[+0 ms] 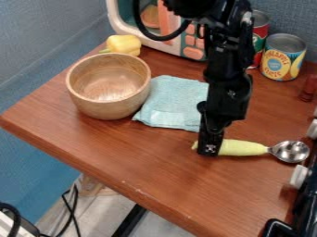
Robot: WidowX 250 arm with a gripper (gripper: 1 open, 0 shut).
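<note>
My black gripper (209,146) points down onto the pale yellow handle of a metal-bowled spoon (290,152), near the handle's left end. Whether the fingers are shut on it is hard to tell. A wooden bowl (107,86) stands left of a folded light-blue cloth (164,108), which lies behind my gripper.
A pink and white toy microwave (130,18), a yellow object (121,45), two cans (284,57) and a dark red bottle (310,90) line the back and right. Black equipment (301,218) is at the right front. The table's left front (87,139) is clear.
</note>
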